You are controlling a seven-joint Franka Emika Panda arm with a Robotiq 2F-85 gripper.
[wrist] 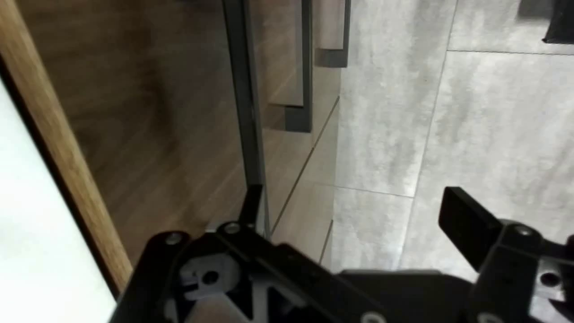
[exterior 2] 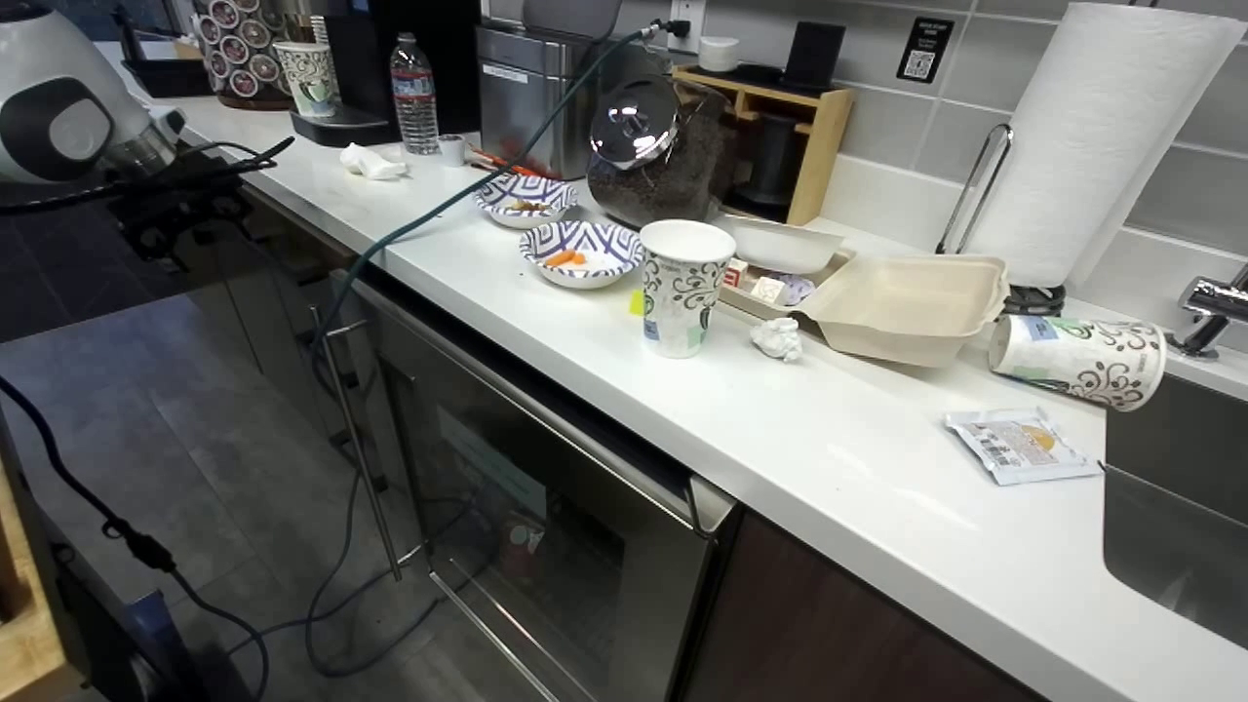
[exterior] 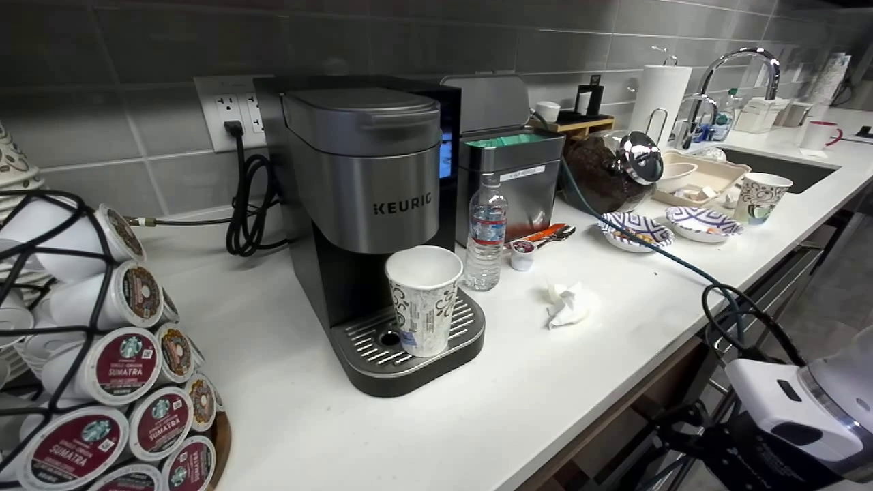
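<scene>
Below the counter's front edge, my gripper stands open in the wrist view, its fingers wide apart and only grey floor and cabinet front seen between them. The left finger [wrist: 251, 206] overlaps the cabinet front [wrist: 177, 124] in that view; whether it touches cannot be told. In exterior view 1 the dark gripper [exterior: 683, 434] is at the lower right, beyond the counter edge. A patterned paper cup [exterior: 425, 307] stands upright on the drip tray of the Keurig coffee maker [exterior: 368, 172]. Beside it is a water bottle [exterior: 487, 237].
Dark handles [wrist: 304, 64] project from the cabinet fronts. A teal cable [exterior 2: 468, 187] crosses the counter edge. Two bowls [exterior 2: 581, 255], another upright cup [exterior 2: 682, 292], a fallen cup [exterior 2: 1082, 357] and a crumpled napkin [exterior: 569, 305] occupy the counter. Coffee pods [exterior: 123, 367] fill a rack.
</scene>
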